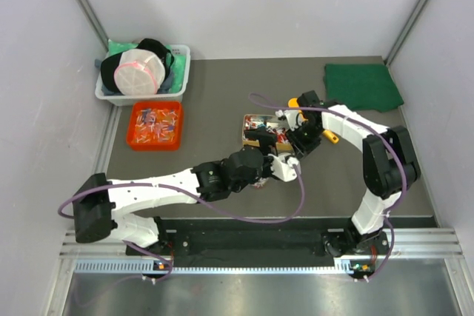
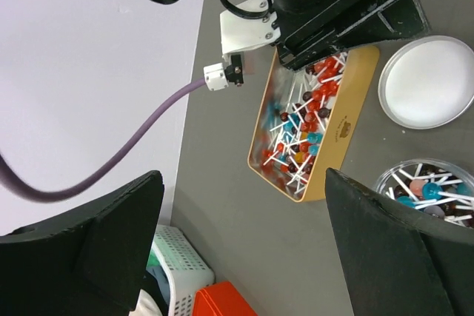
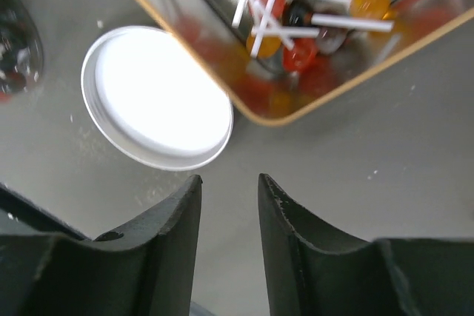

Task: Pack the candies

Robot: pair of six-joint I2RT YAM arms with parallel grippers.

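Lollipops with white sticks (image 2: 296,135) lie in a gold-rimmed tin (image 2: 354,105), more of them in a clear round jar (image 2: 429,194). Between these two, to one side, a white round lid (image 2: 427,83) rests on the table. My left gripper (image 1: 261,138) stands open at the front of the tin (image 1: 251,144); in its wrist view, nothing sits between the wide-spread fingers (image 2: 396,249). My right gripper is open and empty, above bare table close to the lid (image 3: 159,98) and a tin corner (image 3: 275,118). The arms partly cover the jar and tin in the top view.
Left of the tin is an orange basket (image 1: 130,132) of small items, with a heaped white basket (image 1: 185,75) behind it. A yellow-handled tool (image 1: 330,137) lies right of the tin, beyond it a green cloth (image 1: 361,86). Table between orange basket and tin is clear.
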